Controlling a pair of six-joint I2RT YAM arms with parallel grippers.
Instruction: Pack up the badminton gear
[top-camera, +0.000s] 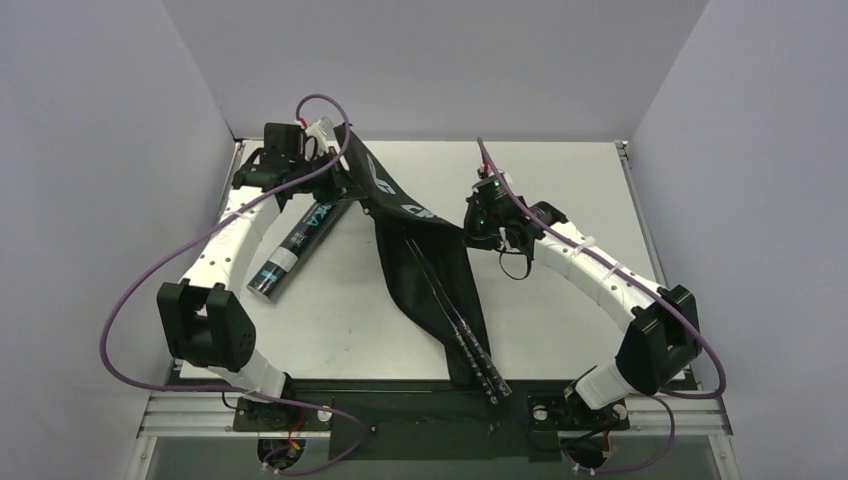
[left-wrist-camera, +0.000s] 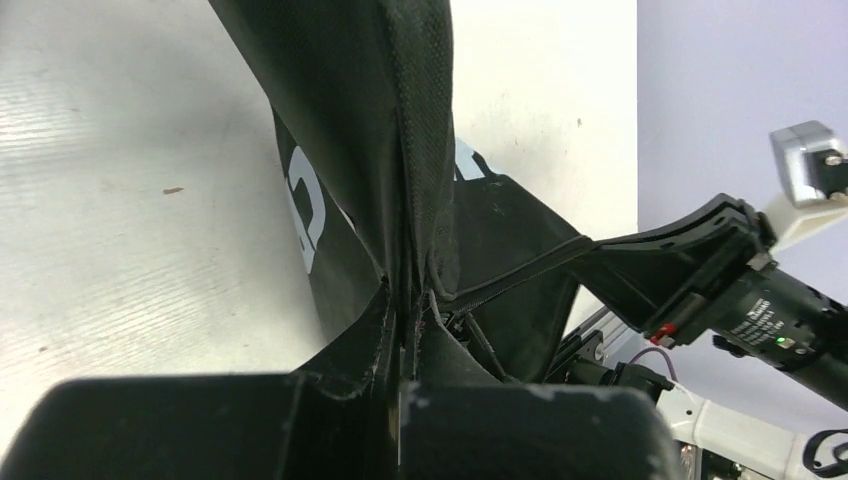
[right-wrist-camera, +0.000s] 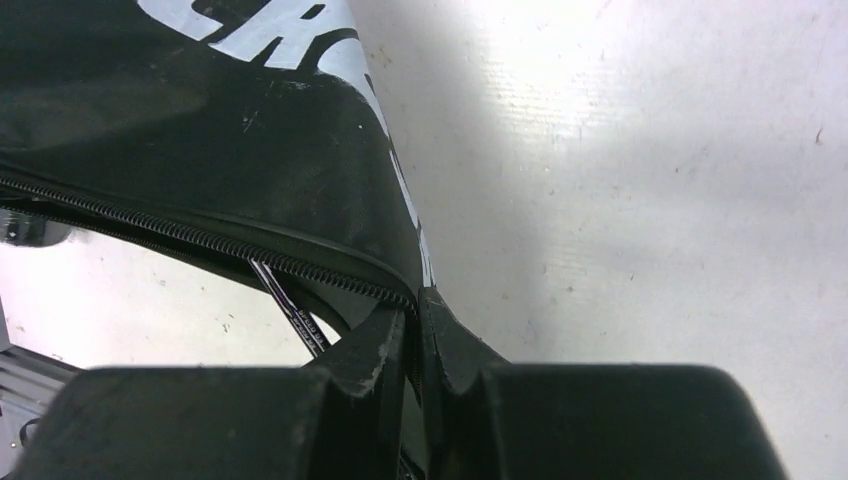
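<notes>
A black racket bag (top-camera: 425, 275) with white lettering stretches between my two grippers, its zipped mouth gaping toward the front. Two rackets (top-camera: 470, 352) lie in the bag; their shafts run inside and their handles stick out at the front edge. My left gripper (top-camera: 350, 190) is shut on the bag's cloth, which rises from between its fingers in the left wrist view. The right gripper (top-camera: 470, 236) is shut on the bag's zipper edge (right-wrist-camera: 330, 275), pinched thin at its fingertips. One racket shaft (right-wrist-camera: 290, 305) shows under that edge. The racket heads are hidden.
A dark shuttlecock tube (top-camera: 300, 250) lies on the left of the white table, its far end below the left gripper. The right side of the table is clear. The handles overhang the front edge.
</notes>
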